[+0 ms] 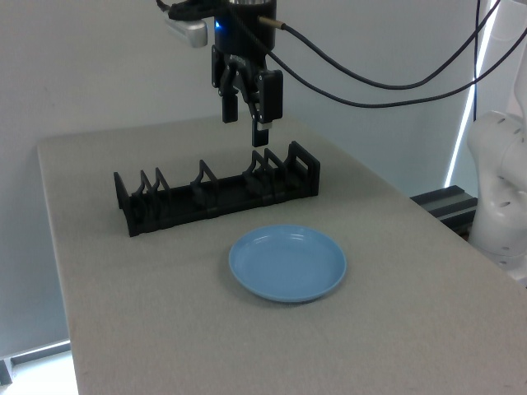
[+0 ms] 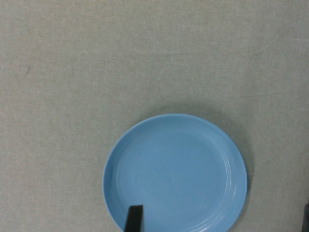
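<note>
My black gripper (image 1: pixel 245 123) hangs high over the back of the table, above the right part of a black slotted rack (image 1: pixel 216 197). It is open, with nothing between its fingers. In front of the rack a light blue plate (image 1: pixel 287 262) lies flat on the beige table. In the wrist view the plate (image 2: pixel 175 169) fills the lower middle, with one dark finger (image 2: pixel 134 217) reaching over it at the bottom edge and another at the far right edge.
The table (image 1: pixel 165 321) is clear to the left and front of the plate. Cables loop from my arm to the upper right. A white robot arm (image 1: pixel 498 189) stands beyond the table's right edge.
</note>
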